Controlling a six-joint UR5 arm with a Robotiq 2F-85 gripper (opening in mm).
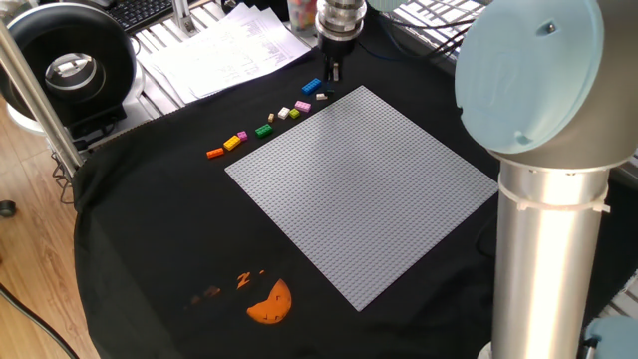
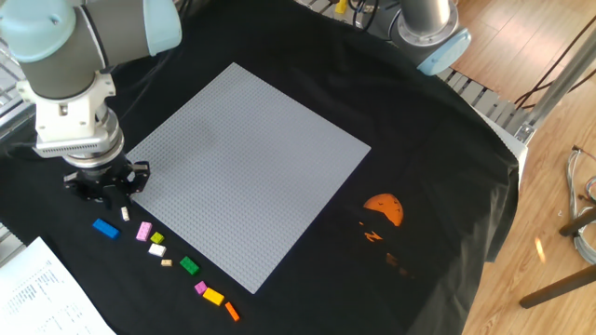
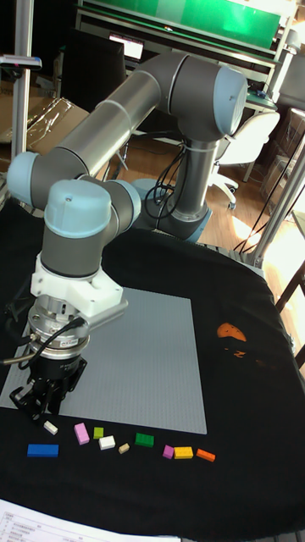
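Observation:
My gripper (image 2: 117,201) points down at the far end of the brick row, beside a corner of the grey baseplate (image 2: 251,158). Just below its fingertips lies a small white brick (image 2: 125,213), also visible as a white brick (image 3: 51,428) in the third view. Contact between fingers and brick cannot be made out, nor can how far the fingers stand apart. Close by is a blue brick (image 1: 312,87). Along the plate's edge lie a pink brick (image 1: 302,106), a lime brick (image 1: 294,114), another white brick (image 1: 284,113), a tan brick (image 1: 271,118) and a green brick (image 1: 263,131).
Farther along the row are a small magenta brick (image 1: 242,136), a yellow brick (image 1: 232,144) and an orange brick (image 1: 215,154). The baseplate is bare. Printed papers (image 1: 224,55) lie behind the row. Black cloth around an orange print (image 1: 270,303) is clear.

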